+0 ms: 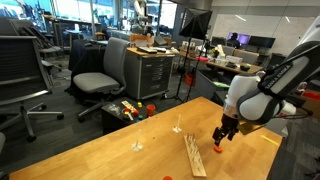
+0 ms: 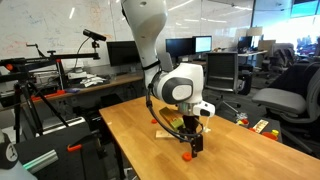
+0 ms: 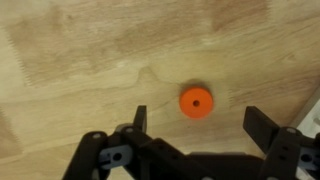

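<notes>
A small round orange-red disc (image 3: 196, 102) with a hole or dark dot at its centre lies on the wooden table, right of the middle in the wrist view. My gripper stands open above the table, its two fingers apart on either side of the disc, nearer the lower edge of that view. Nothing is between the fingers. In exterior view 2 the same orange piece (image 2: 187, 156) rests on the table just by the gripper (image 2: 192, 142). Exterior view 1 has the orange piece (image 1: 218, 149) right under the gripper (image 1: 224, 137).
A long wooden board with a groove (image 1: 195, 157) lies left of the gripper. Another red piece (image 1: 168, 178) shows at the front edge. Colourful things sit on a black stand beyond the table's far side. Two small white stands with upright pegs are on the table's left part.
</notes>
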